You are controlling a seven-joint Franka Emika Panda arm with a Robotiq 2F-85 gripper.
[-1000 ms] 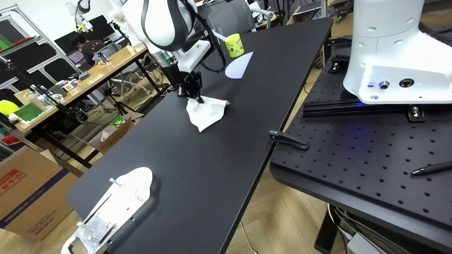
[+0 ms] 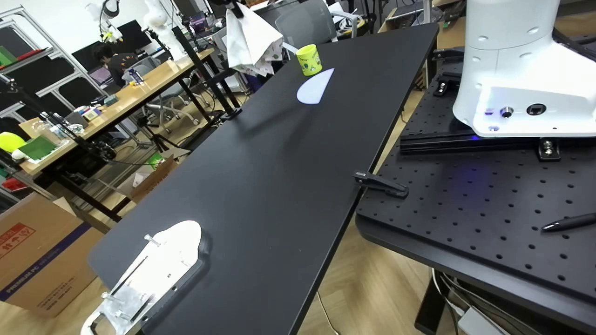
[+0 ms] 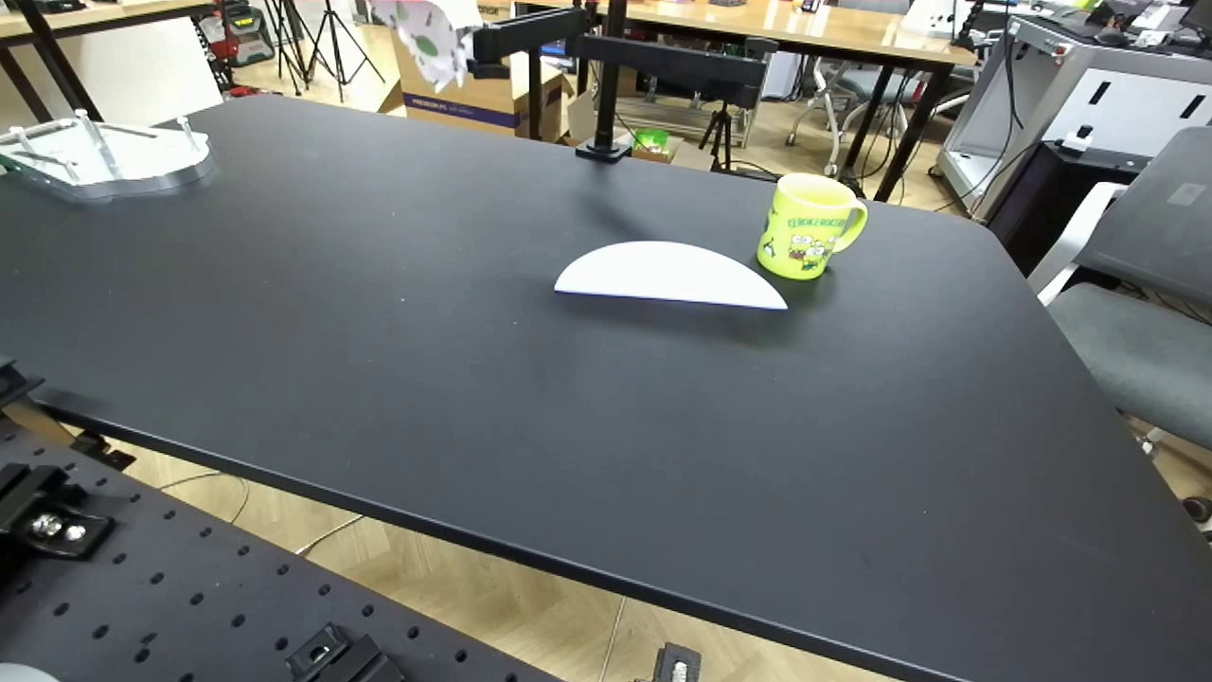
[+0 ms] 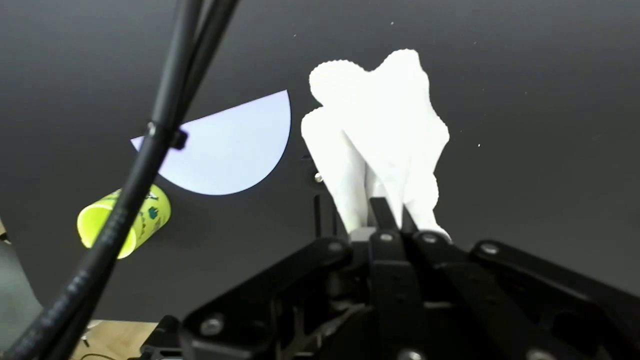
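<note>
A white cloth [image 2: 251, 42] hangs in the air above the far side of the table, with my gripper [image 2: 237, 8] shut on its upper part. In the wrist view, my gripper pinches the bunched cloth [image 4: 384, 129], which fans out beyond the fingertips. Only the lower end of the cloth [image 3: 429, 44], with some printed pattern, enters exterior view 2 at the top; the gripper is out of that view. The table surface [image 3: 477, 421] beneath is bare black.
A white half-disc [image 3: 670, 274] lies flat on the table beside a yellow-green cartoon mug [image 3: 798, 235]. Far from them, a white plate-like fixture with posts [image 2: 162, 257] sits at one end. A black post [image 3: 614, 80] stands at the table's back edge. The table's middle is clear.
The cloth was resting on the table under the gripper a second ago. Now it hangs well above the surface, carried up in the gripper, and most of the arm has left exterior view 1.
</note>
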